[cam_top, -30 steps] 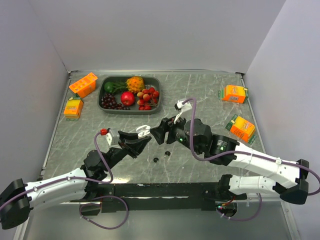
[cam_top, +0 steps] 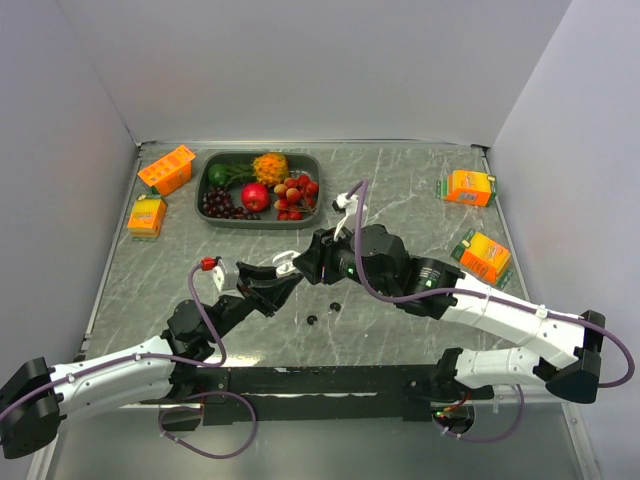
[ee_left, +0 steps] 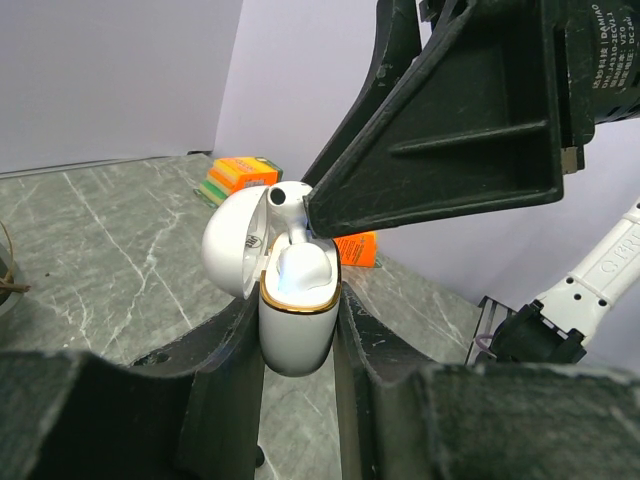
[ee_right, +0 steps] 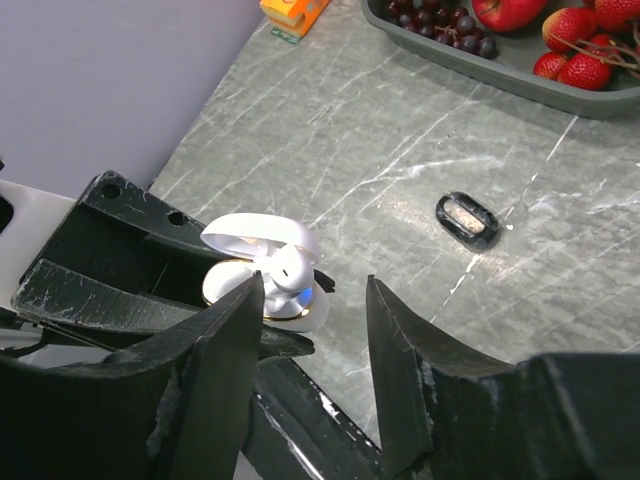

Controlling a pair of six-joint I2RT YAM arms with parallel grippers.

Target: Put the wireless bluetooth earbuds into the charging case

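The white charging case (ee_left: 297,330) is held upright in my left gripper (cam_top: 281,283), which is shut on it, its lid raised. A white earbud (ee_left: 300,262) sits at the case's opening, its stem pointing down. My right gripper (cam_top: 316,258) is right at the case, its fingertips by the top of the stem in the left wrist view. In the right wrist view its fingers are part open around the earbud's position; whether they touch it is unclear. Small black objects (cam_top: 311,319) lie on the table below.
A grey fruit tray (cam_top: 256,224) stands at the back. Orange boxes (cam_top: 467,188) lie along both sides. A black oval item (ee_right: 468,220) lies on the marble table (cam_top: 390,170), which is otherwise mostly clear.
My right gripper has moved left and up in the top view, onto the case. The left gripper and case have stayed in place.
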